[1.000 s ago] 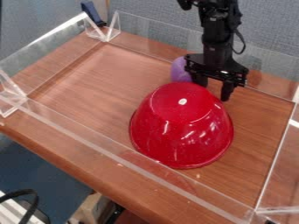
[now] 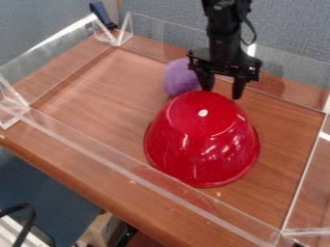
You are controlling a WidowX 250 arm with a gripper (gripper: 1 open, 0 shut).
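A large glossy red bowl [image 2: 202, 145] sits upside down on the wooden floor of a clear-walled tray, right of centre. Just behind it, to the upper left, lies a purple round object [image 2: 178, 76], partly hidden by the black gripper and the bowl. The black gripper [image 2: 222, 83] hangs from above at the back, over or just behind the bowl's top, beside the purple object. Its fingers point down; whether anything is between them cannot be told clearly.
Low transparent walls [image 2: 125, 168] border the wooden surface [image 2: 91, 101]. The left part of the surface is clear. A cable and a small block lie outside at the lower left.
The gripper has shifted slightly left, and more of the purple object shows to the left of it. The red bowl looks nearly unmoved.
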